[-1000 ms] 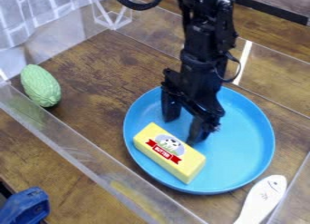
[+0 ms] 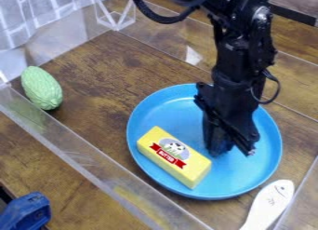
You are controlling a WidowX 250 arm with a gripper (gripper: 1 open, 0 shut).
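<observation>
A yellow butter box [image 2: 176, 159] with a red label lies on the left part of a round blue plate [image 2: 159, 113]. My black gripper [image 2: 236, 141] hangs low over the middle-right of the plate, to the right of the box and apart from it. It looks shut, with nothing visible between its fingers; the fingertips are dark and hard to make out.
A green, elongated, bumpy toy vegetable [image 2: 41, 87] lies at the left on the wooden table [image 2: 87, 150]. A white utensil [image 2: 267, 206] lies at the lower right, a blue object [image 2: 25, 213] at the lower left. Clear plastic edges cross the left side.
My gripper has moved to the right over the plate, away from the butter box. The box and plate look nearly unchanged.
</observation>
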